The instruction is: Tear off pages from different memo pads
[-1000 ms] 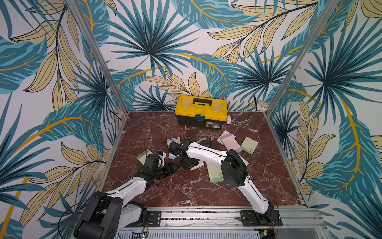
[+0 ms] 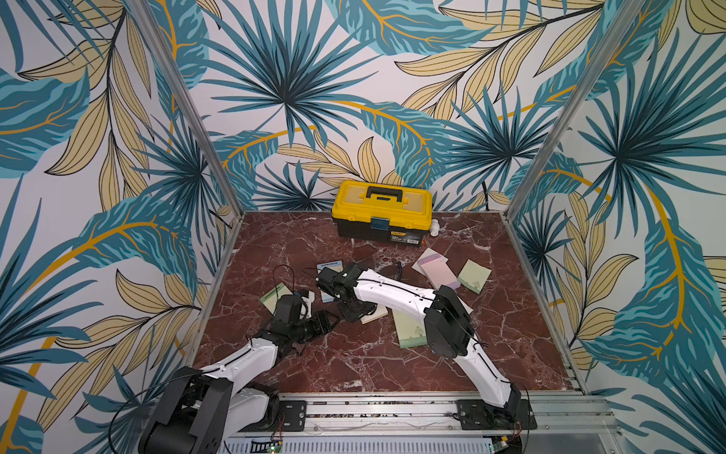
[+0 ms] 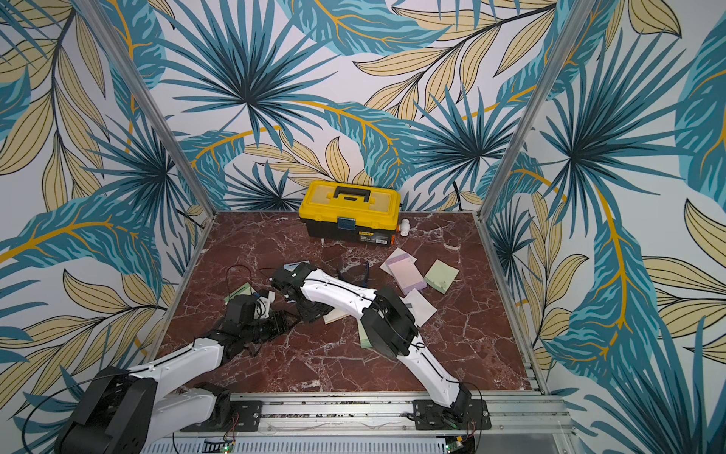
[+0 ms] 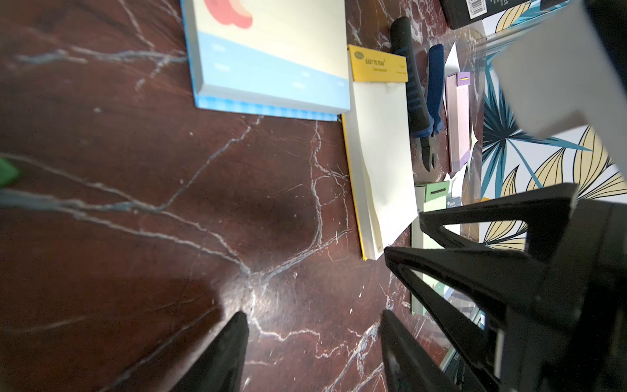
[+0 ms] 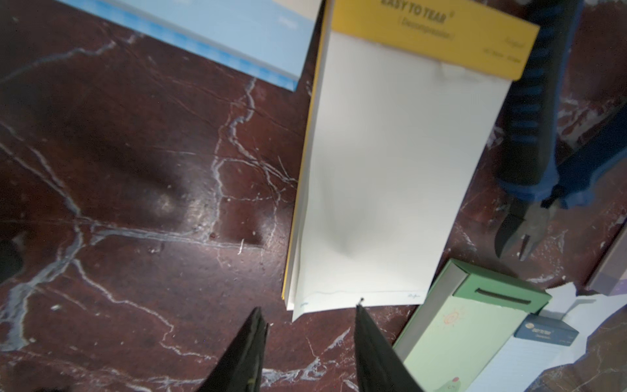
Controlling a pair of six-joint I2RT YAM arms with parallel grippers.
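Observation:
A white memo pad with a yellow "EASY TO TEAR" header [image 5: 392, 170] lies on the table, its near edge slightly lifted; a blue-edged pad [image 4: 267, 72] lies beside it. My right gripper is open at the near end of the white pad, nothing visible between its fingers. My left gripper is open over bare table near the white pad, the black right-gripper parts close beside it at the right of the left wrist view. A green pad [image 5: 470, 333] lies right of the white one; pink pads [image 2: 438, 268] lie farther right.
Dark blue cutters [image 5: 529, 130] lie along the white pad's right side. A yellow-and-black toolbox [image 2: 382, 215] stands at the back. Loose sheets and a pale green pad [image 2: 474, 277] lie at the right. The front strip of the marble table [image 2: 325, 370] is clear.
My right arm and gripper have shifted slightly toward the left in the top left view; my left arm has barely moved. The pads look unmoved.

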